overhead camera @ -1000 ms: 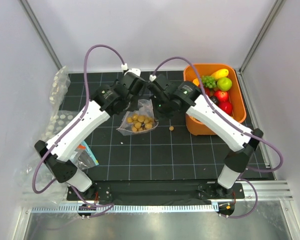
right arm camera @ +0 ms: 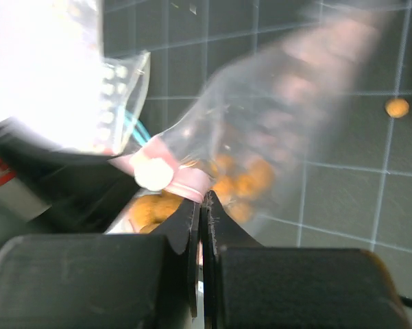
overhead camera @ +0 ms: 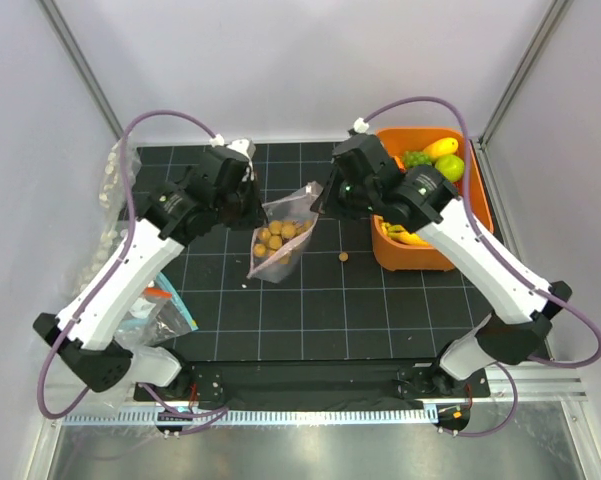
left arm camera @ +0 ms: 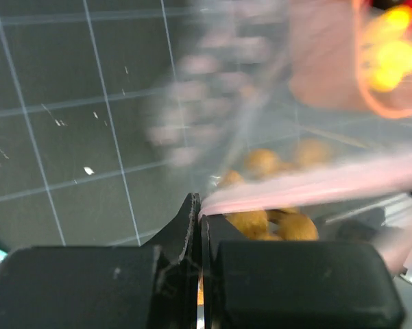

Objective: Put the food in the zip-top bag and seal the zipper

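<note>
Between my two arms hangs the clear zip top bag (overhead camera: 270,268) with a pinkish edge, tilted up toward the right. Several round, golden-brown food pieces (overhead camera: 280,237) lie inside it. My left gripper is shut on the bag's pink edge strip (left arm camera: 295,188), which runs into its fingertips. On the other side my right gripper is shut on the bag's edge near a white slider (right arm camera: 153,174). One small round food piece (overhead camera: 343,257) lies loose on the dark mat, right of the bag.
An orange basket (overhead camera: 418,257) of fruit stands close to my right arm. Other plastic bags (overhead camera: 160,325) lie at the left, partly under my left arm. The dark gridded mat (overhead camera: 280,330) is clear in front of the bag.
The grippers have moved apart, the left one leftward and toward the front, the right one rightward. Between them the bag has stretched and tilted, its right corner higher.
</note>
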